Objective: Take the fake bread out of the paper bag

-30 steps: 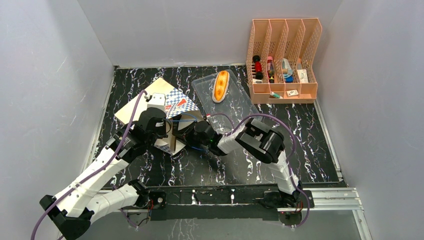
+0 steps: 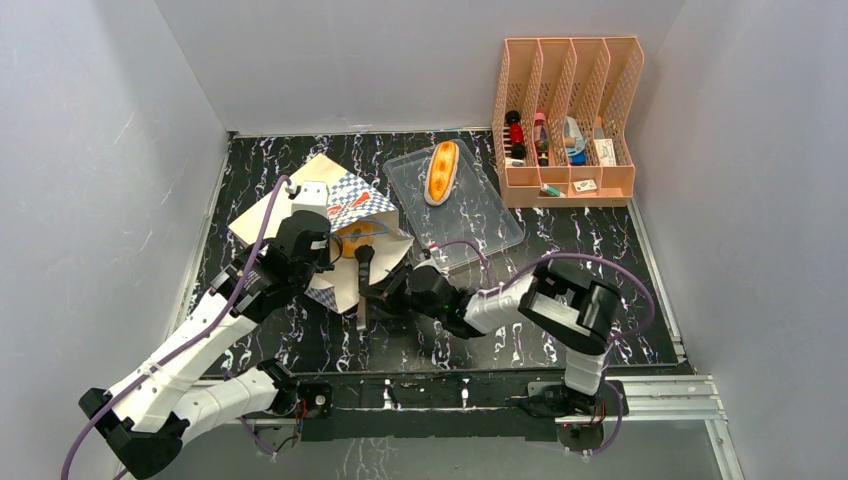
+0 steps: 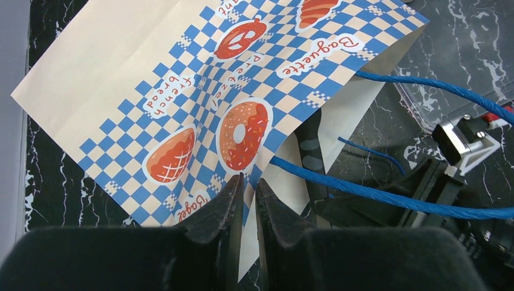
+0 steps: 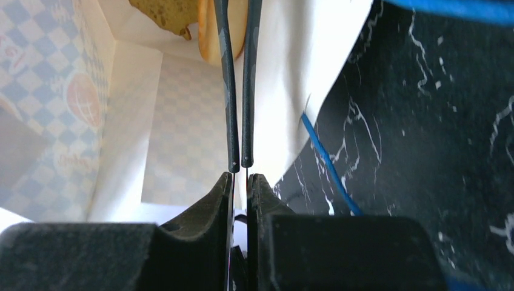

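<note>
The blue-and-cream checked paper bag (image 3: 145, 97) lies with its mouth facing right in the top view. At its edge stands my left gripper, a narrow gap between its fingertips and the bag's paper in line with that gap; whether it pinches the paper is unclear. My right gripper is shut on black tongs (image 4: 231, 115), which reach into the mouth. A tan fake bread (image 4: 208, 39) lies at the tongs' far part, with a browner piece (image 4: 173, 13) beside it. Whether the tongs grip the tan bread cannot be told. Orange bread (image 2: 357, 237) shows inside the mouth.
A clear tray (image 2: 465, 220) to the right holds one long bread (image 2: 441, 172). Blue rope handles (image 3: 394, 200) cross the bag's mouth near my right gripper. The peach divided organizer (image 2: 565, 187) stands at the back right. The front-right table is clear.
My right arm has drawn the tongs a little toward the front and right. Orange bread has come into sight at the bag's mouth. The left arm looks nearly still.
</note>
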